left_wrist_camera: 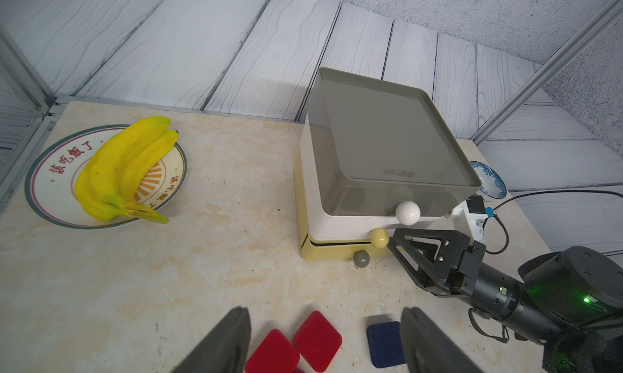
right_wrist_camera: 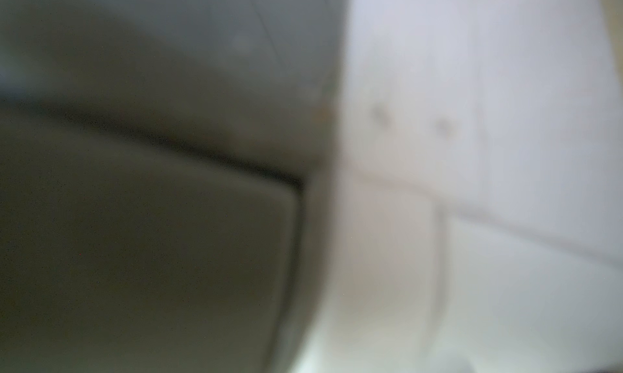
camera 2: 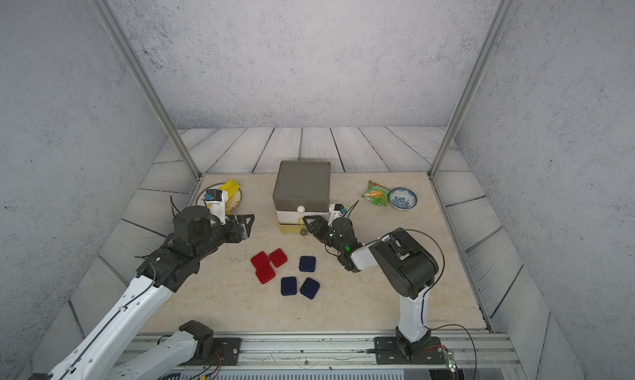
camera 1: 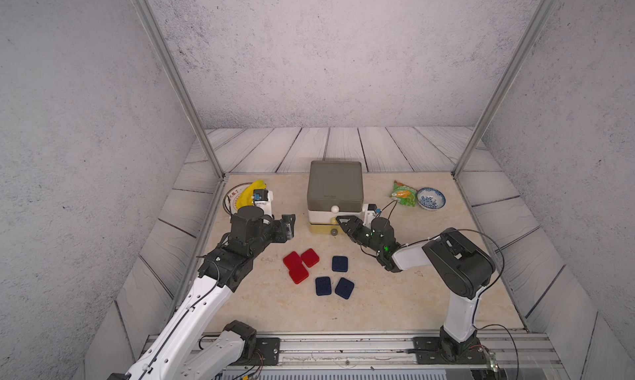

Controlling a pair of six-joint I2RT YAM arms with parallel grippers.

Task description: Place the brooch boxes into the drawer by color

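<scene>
A small drawer unit with a grey top, white middle and yellow lower tier stands at the back centre. My right gripper is at its front, by the yellow knob; whether it grips it is unclear. The right wrist view is blurred. My left gripper stands open left of the unit, nothing between its fingers. Three red boxes lie front left of the unit; three dark blue boxes lie front centre.
A plate with bananas is at back left. A green packet and blue-patterned bowl are at back right. The table's front strip is clear.
</scene>
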